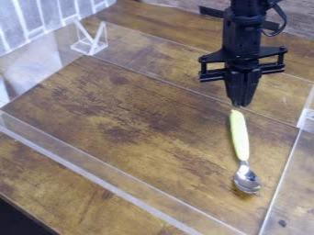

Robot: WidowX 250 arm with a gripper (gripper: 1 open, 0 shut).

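My black gripper [241, 95] hangs at the upper right, pointing down, its fingers shut with nothing visible between them. Just below its tips, apart from them in the view, a spoon with a pale yellow handle [240, 135] and a shiny silver bowl [245, 181] lies lengthwise on the wooden table [117, 128].
A small white frame-like object [91, 39] stands at the upper left. Clear plastic strips border the work area, and white bars [28, 14] line the far left edge. The middle and left of the table are clear.
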